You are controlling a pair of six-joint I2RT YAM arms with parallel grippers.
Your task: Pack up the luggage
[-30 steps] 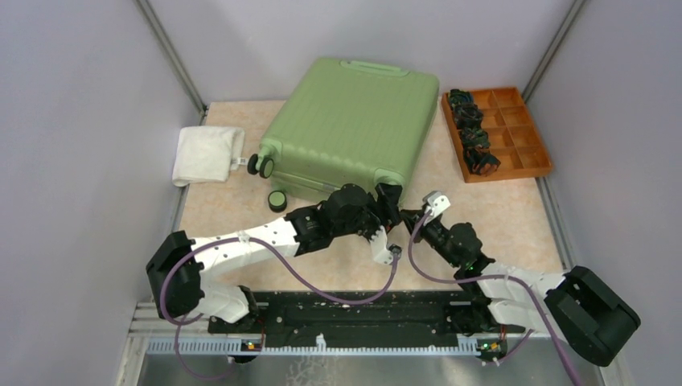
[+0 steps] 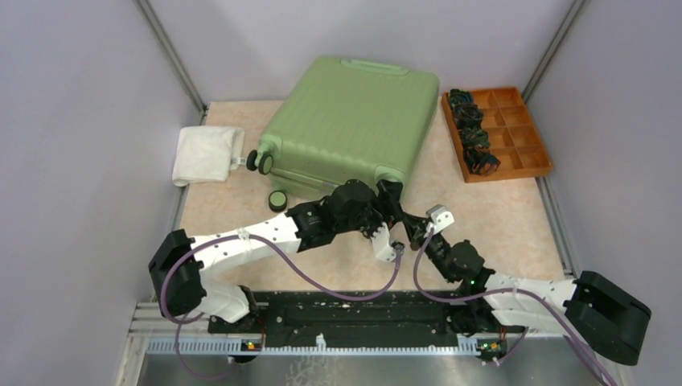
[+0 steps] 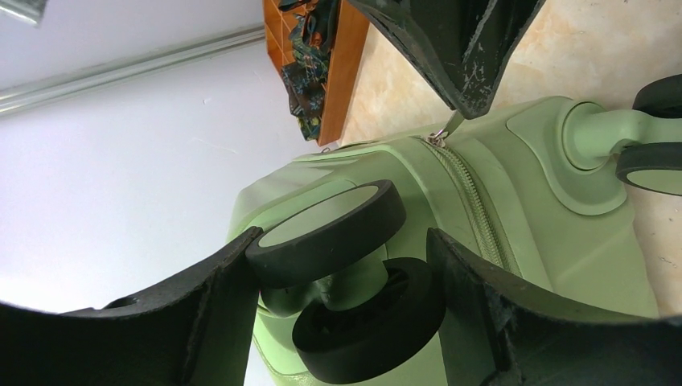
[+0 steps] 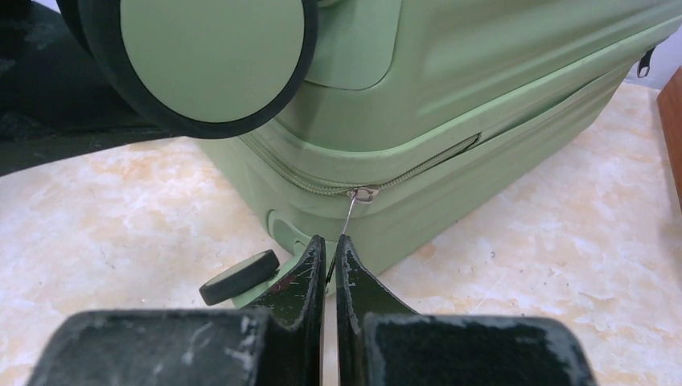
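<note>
The green hard-shell suitcase (image 2: 346, 121) lies closed on the beige surface. At its front right corner my left gripper is part open around a twin wheel (image 3: 326, 218), fingers on either side. My right gripper is shut at that corner, its tips on the thin pull tab (image 4: 347, 215) below the zipper slider (image 4: 363, 194). In the left wrist view the right gripper's tip reaches the same zipper from above.
An orange compartment tray (image 2: 519, 137) with dark rolled items stands at the right. A folded white towel (image 2: 201, 153) lies at the left. The surface front is clear apart from my arms.
The left arm has moved very slightly; the suitcase looks unmoved.
</note>
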